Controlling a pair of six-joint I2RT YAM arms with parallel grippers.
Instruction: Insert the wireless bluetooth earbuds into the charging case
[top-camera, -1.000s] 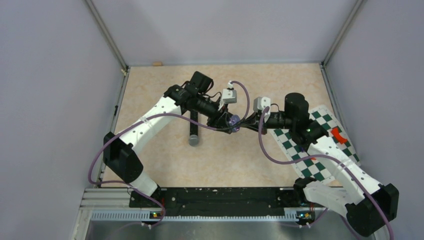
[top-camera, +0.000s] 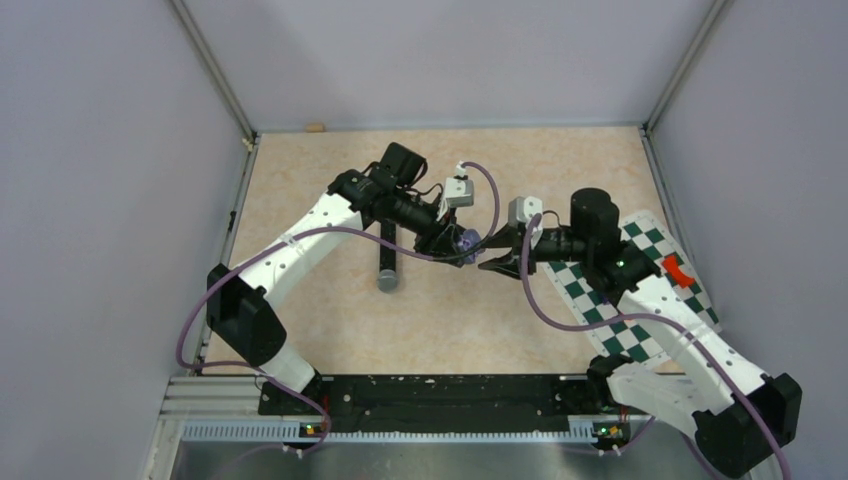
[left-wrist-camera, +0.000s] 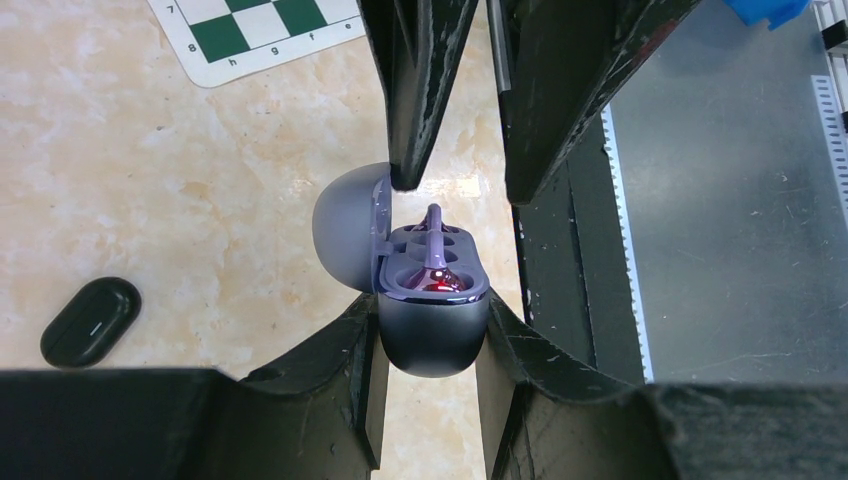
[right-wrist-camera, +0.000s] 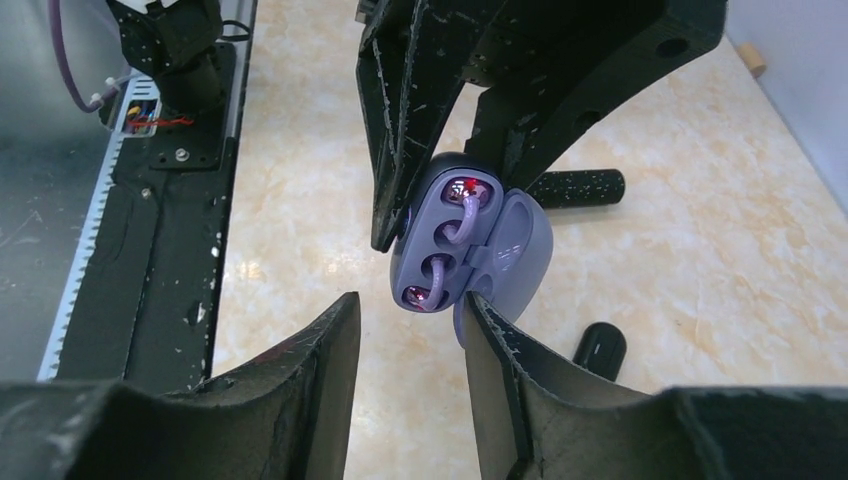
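Observation:
The purple charging case (left-wrist-camera: 434, 325), its lid (left-wrist-camera: 350, 228) raised, is held in the air by my left gripper, which is shut on it. Both earbuds sit in the case in the right wrist view: one earbud (right-wrist-camera: 466, 205) at the top end, the other earbud (right-wrist-camera: 430, 288) at the lower end, stems lying over the middle. In the left wrist view the nearer earbud (left-wrist-camera: 436, 262) partly hides the farther one. My right gripper is open just off the case, with nothing between its fingers; in the left wrist view its fingertips (left-wrist-camera: 406, 180) stand apart above the case.
A black oval case (left-wrist-camera: 92, 322) lies on the table below. A dark cylinder (top-camera: 388, 255) rests beneath the left arm. The checkered board (top-camera: 620, 300), with a red piece (top-camera: 678, 271) on it, lies at the right. Free table surrounds the cylinder's front.
My right gripper has opened. The right arm has shifted slightly. The left gripper and case have stayed put.

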